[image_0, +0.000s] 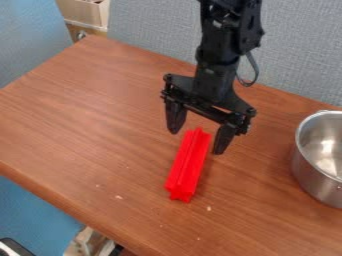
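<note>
A red elongated block (189, 165) lies on the wooden table, running from near the middle toward the front. My black gripper (198, 131) hangs over the block's far end with its fingers open, one to each side of it and nothing seen held. Whether the fingertips are at the block's height or above it is hard to tell.
A steel bowl (323, 160) sits at the table's right, cut off by the frame. The left part of the wooden table (80, 120) is clear. A grey padded wall (301, 45) stands behind the table.
</note>
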